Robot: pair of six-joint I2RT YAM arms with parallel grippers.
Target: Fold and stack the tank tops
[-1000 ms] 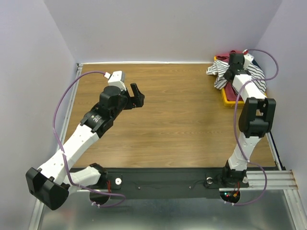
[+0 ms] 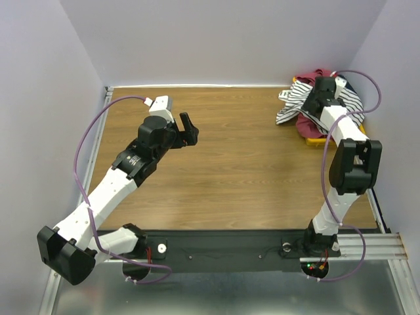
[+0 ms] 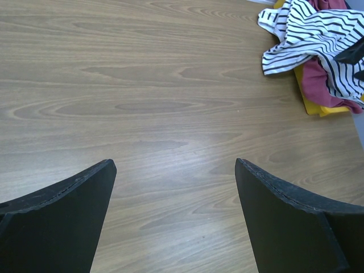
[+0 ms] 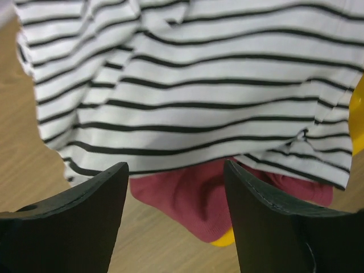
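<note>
Striped fabric (image 2: 291, 105), white with dark lines, lies heaped with maroon fabric (image 2: 307, 127) in and over a yellow bin at the back right. My right gripper (image 2: 314, 105) is down over the striped cloth; in the right wrist view its open fingers sit low over the stripes and a maroon fold, and whether they touch it cannot be told. My left gripper (image 2: 188, 130) stands open over the bare left part of the table, with nothing between its fingers.
The wooden table (image 2: 223, 170) is clear across its middle and left. The yellow bin (image 2: 315, 142) is mostly hidden under cloth, close to the back and right walls.
My right gripper has shifted slightly over the pile. The striped cloth hangs further left over the bin than a second ago. The left arm is still.
</note>
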